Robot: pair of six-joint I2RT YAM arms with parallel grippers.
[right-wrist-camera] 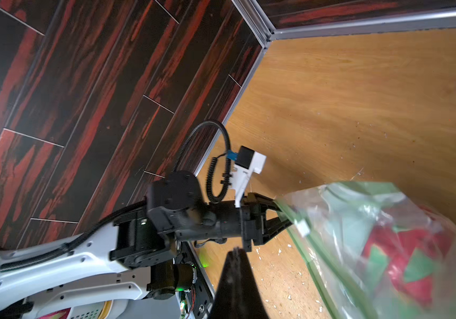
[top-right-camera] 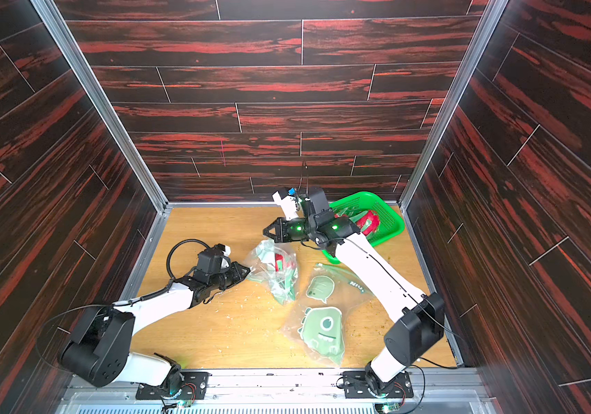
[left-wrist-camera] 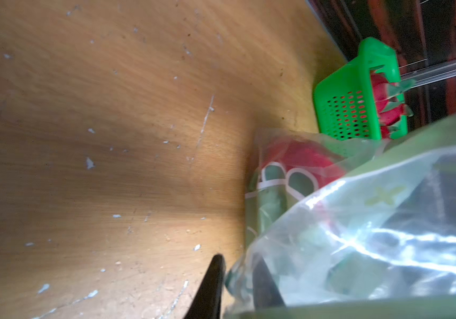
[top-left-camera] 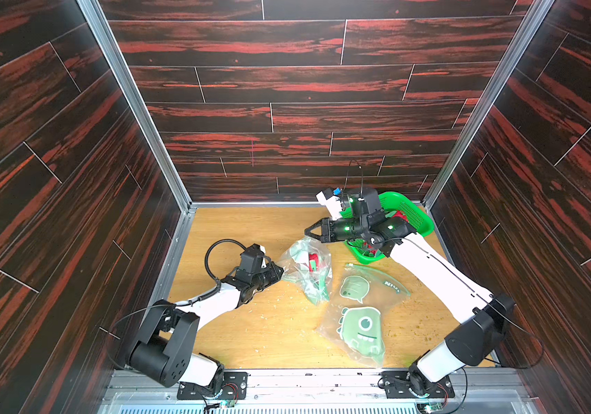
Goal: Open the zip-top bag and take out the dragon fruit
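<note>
A clear bag with green print [top-left-camera: 317,288] stands on the table, a red dragon fruit with green scales [right-wrist-camera: 409,260] inside it. My left gripper [top-left-camera: 281,271] is partly open at the bag's edge; in the right wrist view that rim lies at its parted tips. My right gripper is shut, its dark fingertips together with nothing between them. It hangs above the far side of the bag, clear of the fruit. Through the film in the left wrist view, the fruit [left-wrist-camera: 299,158] shows partly behind the printed pattern.
A green basket [top-left-camera: 412,207] holding more dragon fruit stands at the back right, partly behind the right arm. A flat printed bag [top-left-camera: 354,331] lies at the front right. Bare table [top-left-camera: 268,338] shows at the front left.
</note>
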